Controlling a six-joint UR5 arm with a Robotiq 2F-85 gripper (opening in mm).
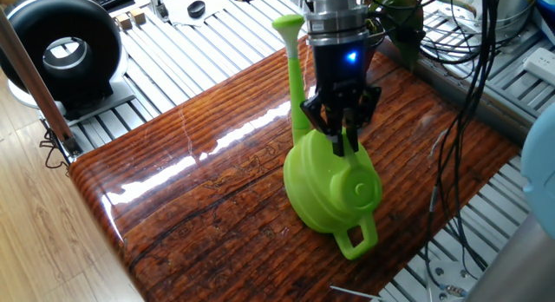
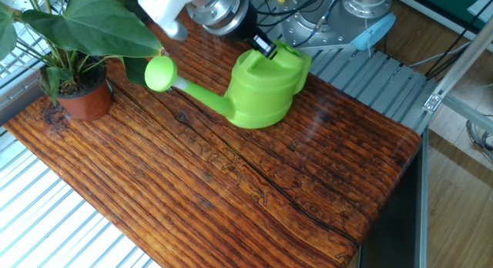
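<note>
A bright green watering can [image 1: 328, 185] is over the brown wooden board [image 1: 199, 219], its spout pointing to the back in exterior view 1. My gripper [image 1: 344, 146] points down at the top of the can, shut on its upper part. In exterior view 2 the gripper [image 2: 266, 48] comes in from above, and the watering can [image 2: 260, 98] has its round sprinkler head turned left. The exact grip is partly hidden by the fingers. Whether the can's base touches the board cannot be told for certain.
A potted plant [image 2: 86, 98] with large leaves stands at the board's corner. Loose black cables [image 1: 460, 120] hang to the right of the arm. A black ring-shaped object [image 1: 62, 55] is off the board. Much of the board is clear.
</note>
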